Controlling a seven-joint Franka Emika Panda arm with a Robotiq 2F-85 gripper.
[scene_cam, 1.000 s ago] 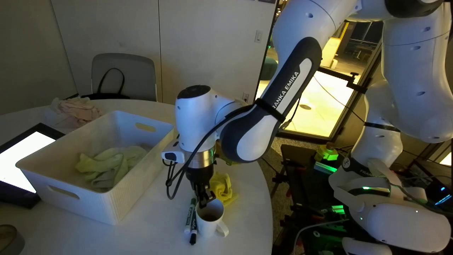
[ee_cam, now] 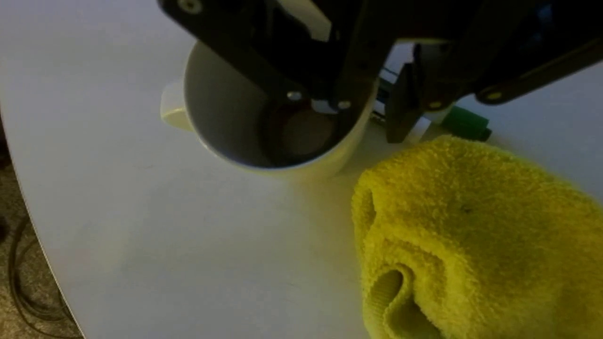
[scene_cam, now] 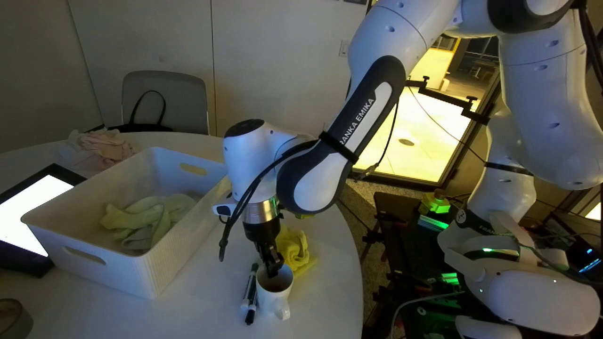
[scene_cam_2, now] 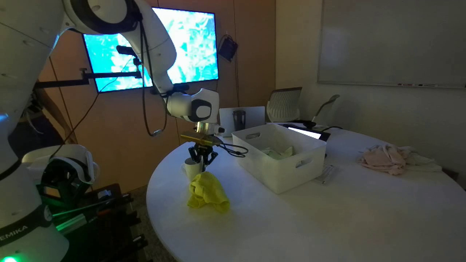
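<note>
A white mug stands upright near the table's front edge, its handle toward the camera in exterior view 1. My gripper is shut on the mug's wall, with one finger inside and the other outside the rim on the side away from the handle. The wrist view shows the mug's dark inside; where the pads meet the wall is hard to see. Against the mug lie markers, one with a green cap. A crumpled yellow cloth rests close beside the mug.
A white bin holds a pale green cloth. Beyond it are a lit screen and pinkish cloths. The table's edge curves close by the mug; open tabletop lies past the yellow cloth.
Gripper and mug have shifted slightly left in exterior view 1, and the mug's handle has swung toward the camera. The markers moved a little left too. The yellow cloth looks unmoved.
</note>
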